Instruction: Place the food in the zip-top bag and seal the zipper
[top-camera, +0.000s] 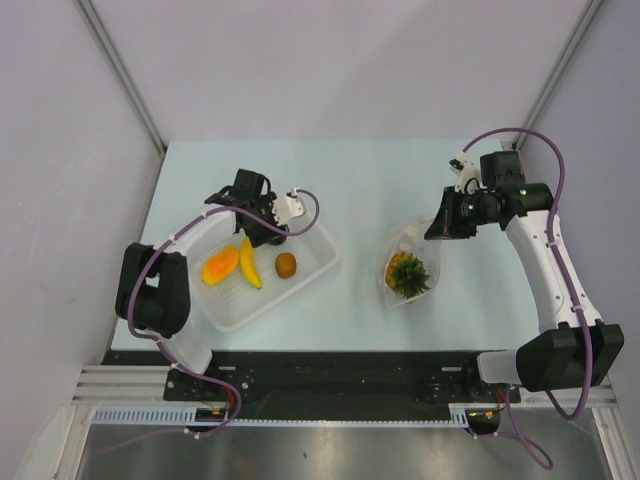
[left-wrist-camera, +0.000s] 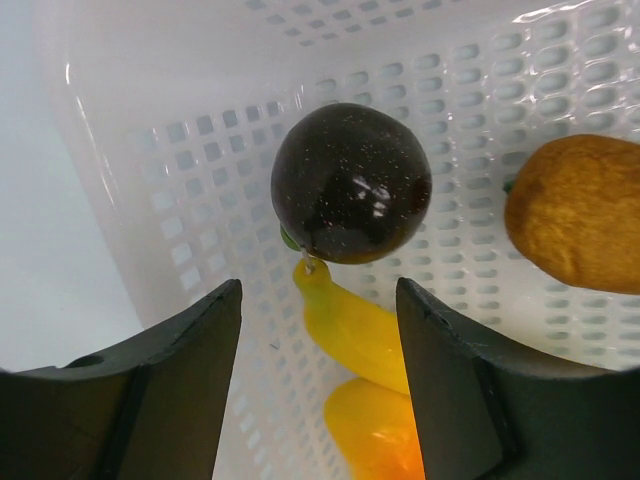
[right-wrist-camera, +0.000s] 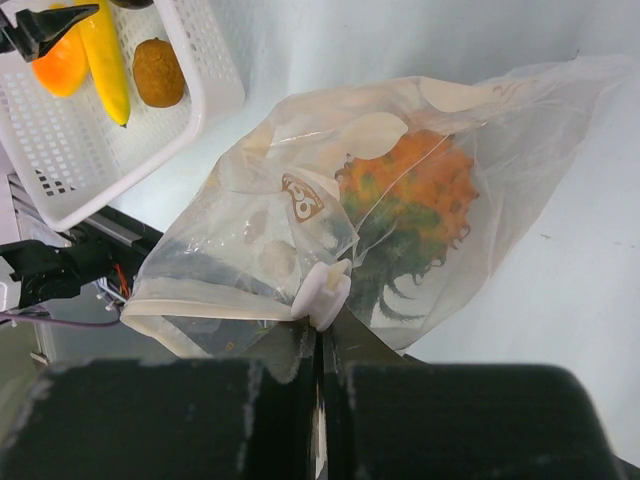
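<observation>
My left gripper is open over the white basket (left-wrist-camera: 110, 170), just short of a dark round fruit (left-wrist-camera: 350, 180). A banana (top-camera: 250, 262), an orange mango-shaped fruit (top-camera: 220, 265) and a brown fruit (top-camera: 286, 265) share the basket. The translucent zip bag (top-camera: 420, 250) holds a pineapple-like food (top-camera: 407, 275), orange with green. My right gripper is shut at the bag's rim, by the white slider (right-wrist-camera: 323, 292); its fingertips are partly hidden.
Bare pale table (top-camera: 350, 180) lies behind and between basket and bag. The table's dark front edge (top-camera: 330, 365) runs below both.
</observation>
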